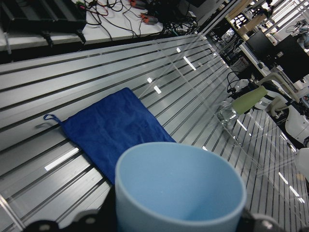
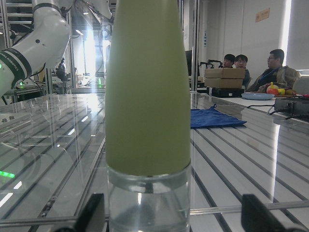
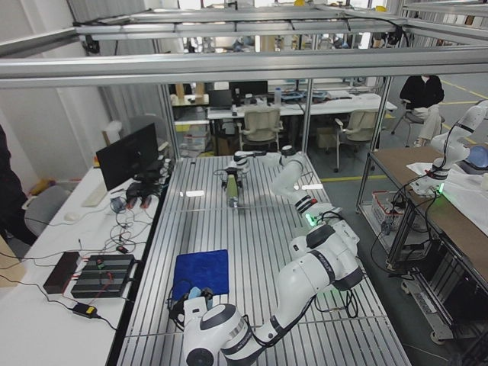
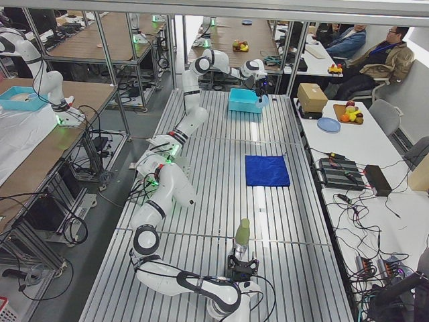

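Note:
A light blue cup (image 1: 179,186) fills the bottom of the left wrist view, held up by my left gripper (image 4: 260,86), which looks shut on it. A green bottle with a clear base (image 2: 147,96) stands upright before my right gripper (image 4: 241,265); in the right wrist view its dark fingertips (image 2: 256,215) sit apart either side of the base, with visible gaps, so the gripper is open. A blue cloth (image 4: 267,170) lies flat on the slatted metal table (image 4: 201,261) between the two arms.
A teal bin (image 4: 241,100) sits at the far end in the camera right view. The side desk (image 4: 348,147) holds a blue plate, fruit, boxes and electronics. The middle of the table around the cloth is mostly clear.

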